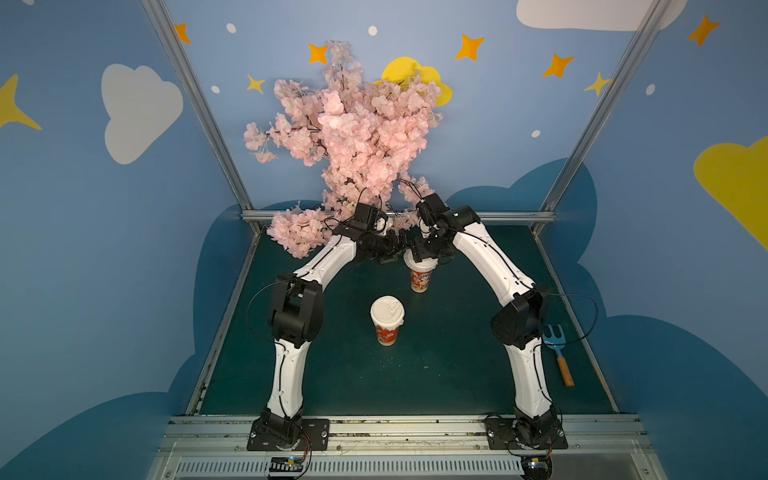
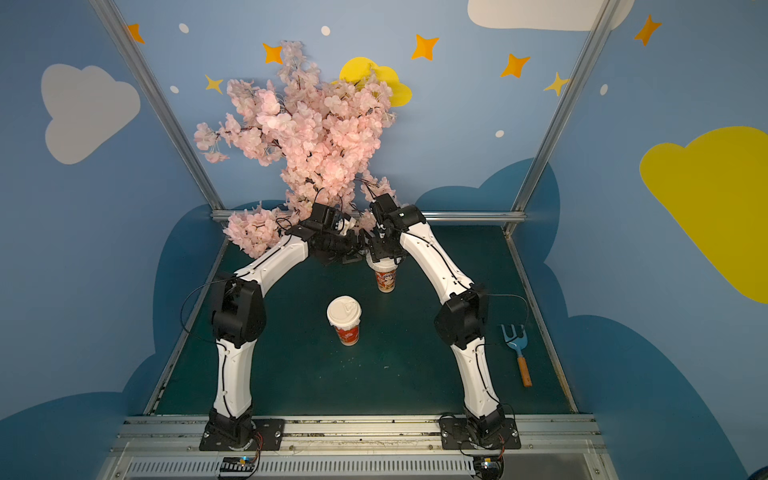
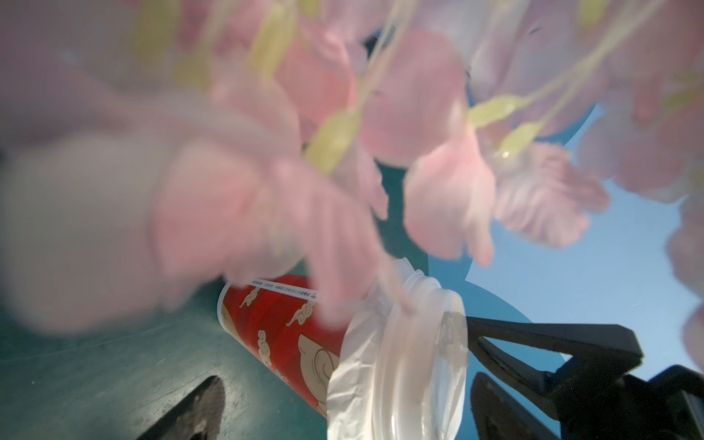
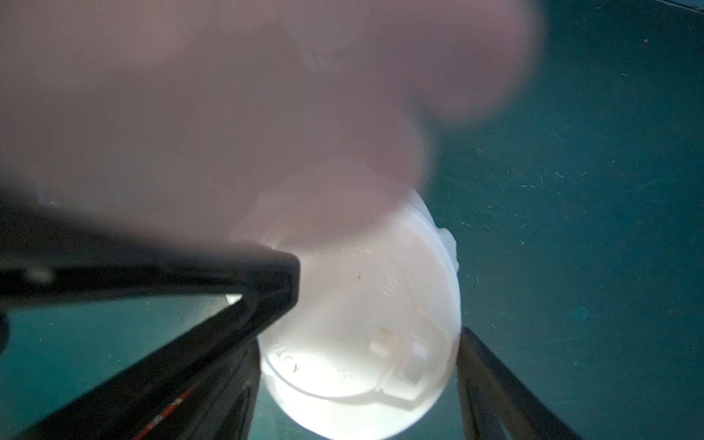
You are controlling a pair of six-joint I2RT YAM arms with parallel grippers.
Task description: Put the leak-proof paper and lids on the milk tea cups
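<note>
The rear milk tea cup (image 1: 420,280) stands upright, its red side (image 3: 282,311) and white lid (image 4: 366,315) showing in the wrist views. White crinkled leak proof paper (image 3: 355,366) skirts the cup beneath the lid's rim. My left gripper is open, its fingers apart on either side of the cup's top. From above the lid my right gripper also stands open, a finger on each side of it; whether these fingers touch the lid is unclear. The front cup (image 1: 387,324) stands upright with a white lid, white material hanging below its rim.
Pink blossom branches (image 1: 352,136) hang around both grippers and block much of the wrist views. A blue fork with a wooden handle (image 1: 562,364) lies at the right edge. The front of the green table (image 1: 448,376) is clear.
</note>
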